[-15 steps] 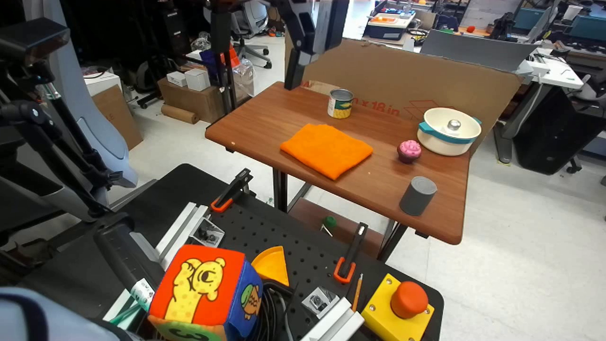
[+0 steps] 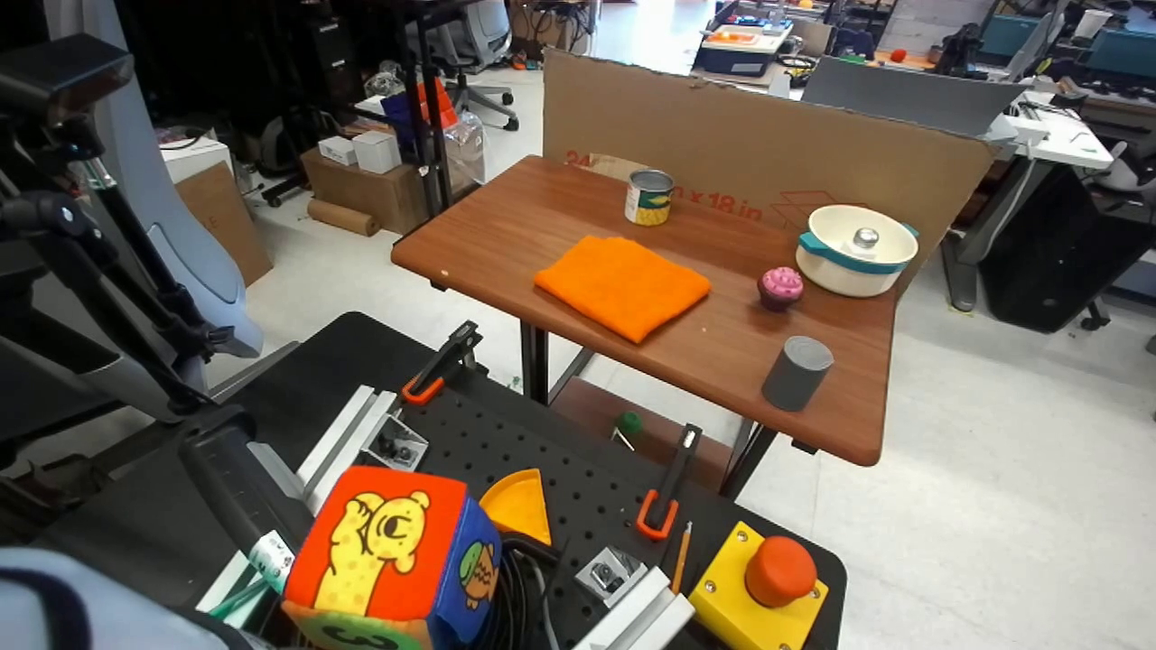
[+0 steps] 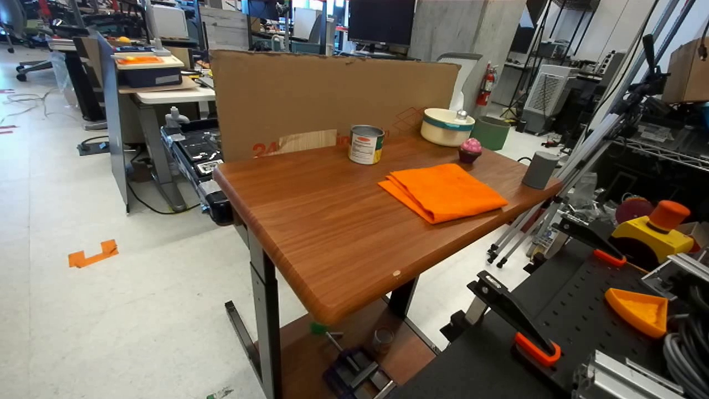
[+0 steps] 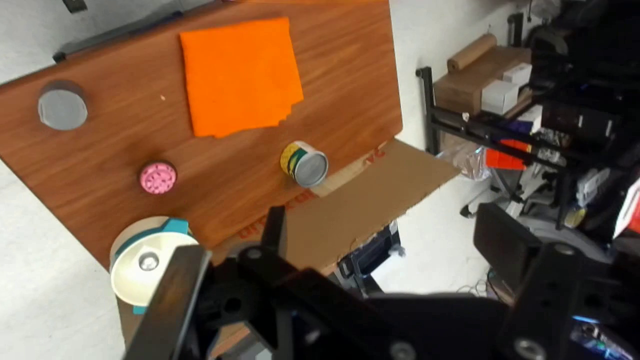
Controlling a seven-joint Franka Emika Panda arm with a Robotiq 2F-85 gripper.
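In the wrist view my gripper stands open high over the table, its two dark fingers wide apart and no object between them. The orange cloth (image 2: 623,286) lies folded flat mid-table. Behind it stands a can (image 2: 649,199) with a yellow and green label, upright near the cardboard. A pink-topped cupcake (image 2: 780,288) sits to the cloth's right. Beyond the cupcake is a cream pot (image 2: 853,251) with teal handles and a lid on. The grey cylinder (image 2: 797,374) stands upright by the near right edge. Neither exterior view shows the gripper.
A cardboard sheet (image 2: 748,146) walls off the table's back edge. The wooden table (image 3: 292,213) is bare at its left end. On the black workbench in front are a soft toy cube (image 2: 379,542), clamps, a yellow wedge (image 2: 517,505) and a red stop button (image 2: 780,571).
A second ago the gripper hung over the table's back left corner in exterior view 1. The objects on the table have stayed put.
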